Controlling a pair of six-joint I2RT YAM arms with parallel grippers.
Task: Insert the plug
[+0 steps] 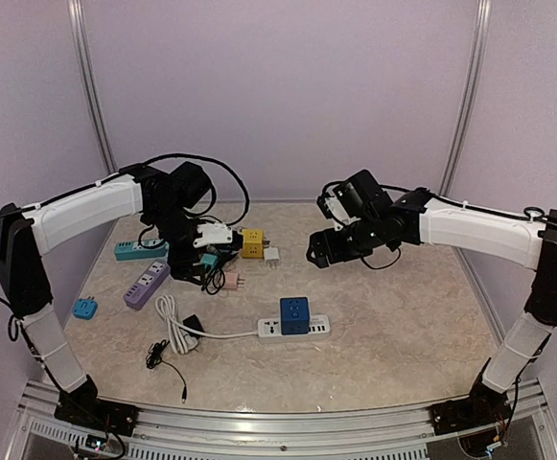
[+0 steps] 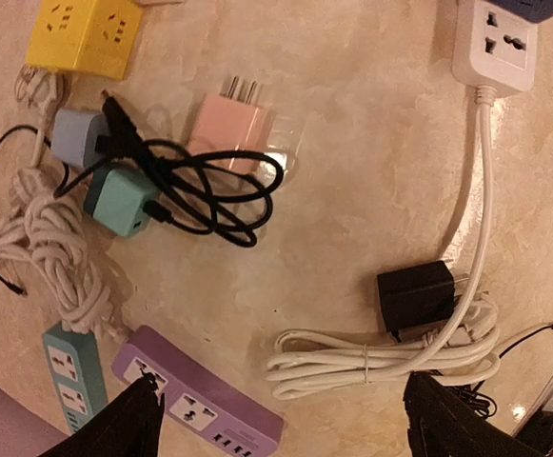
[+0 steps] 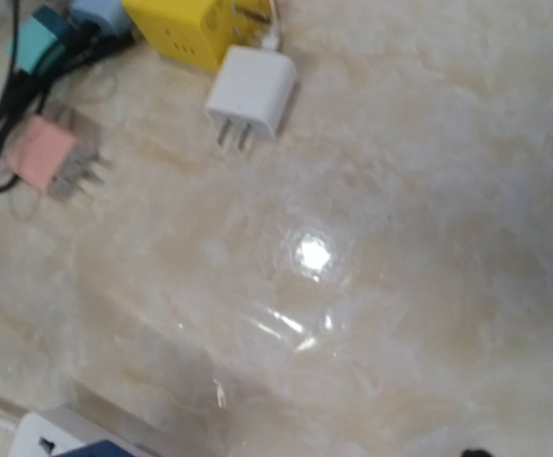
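Observation:
A blue cube plug [image 1: 294, 314] sits on the white power strip [image 1: 268, 327] near the middle of the table; whether its prongs are fully in cannot be seen. Only a corner of the strip [image 3: 43, 433] and cube [image 3: 100, 449] enters the right wrist view. Over the cords and pink plug [image 2: 227, 129] at left, my left gripper [image 1: 197, 275] hangs open and empty, its fingers [image 2: 128, 419] wide apart. My right gripper [image 1: 317, 253] is above bare table, behind and right of the cube, open with nothing held; one dark fingertip [image 3: 477, 453] barely shows.
Toward the back stand a yellow cube [image 1: 252, 243] and a white charger [image 1: 271, 257]. A purple strip [image 1: 147, 285], a teal strip [image 1: 141, 249] and a light-blue plug [image 1: 84, 308] lie left. A coiled white cable [image 2: 352, 367] and black adapter [image 2: 417, 297] lie left of the power strip. The right side is clear.

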